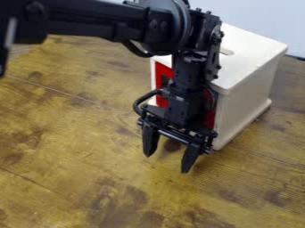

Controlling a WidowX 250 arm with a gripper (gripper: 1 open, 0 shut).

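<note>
My black gripper [169,150] hangs low over the wooden floor, pointing down, its two fingers apart and open with nothing between them. It is in front of a white box [244,82] whose front shows a red panel [163,75]. The arm and gripper cover much of that red front, so its details are hidden.
Worn wooden surface [71,151] is clear to the left and in the foreground. The box fills the area behind and to the right of my gripper.
</note>
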